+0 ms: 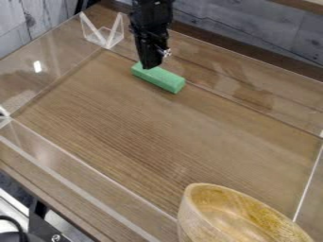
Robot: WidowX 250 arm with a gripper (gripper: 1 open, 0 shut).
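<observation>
My gripper [150,55] hangs at the top centre of the camera view, dark, at the end of the arm. Just below it a flat green block [159,78] lies on the wooden table [145,142], apart from the fingers. Whether the fingers are open or shut is too small to tell.
A large pale yellow bowl [233,213] sits at the bottom right near the front edge. Clear plastic pieces stand at the left edge and upper left. A wall runs along the back right. The middle and right of the table are otherwise clear.
</observation>
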